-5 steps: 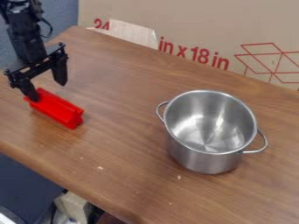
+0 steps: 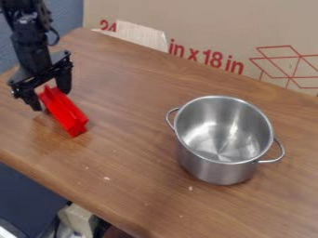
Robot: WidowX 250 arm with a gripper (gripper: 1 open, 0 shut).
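Note:
My black gripper is low at the left edge of the wooden table, open, its fingers around the upper end of a red oblong block. The block lies slanted, its lower end toward the front right; where the fingertips meet it is partly hidden. A steel pot with two handles stands on the right half of the table, empty inside.
A cardboard box with printed red text stands along the back, with a white piece at its left. The middle of the table is bare. The table's edge drops off at the front left.
The gripper has come down and slightly forward onto the red block. The block appears slightly shifted or turned at its upper end. The pot has not moved.

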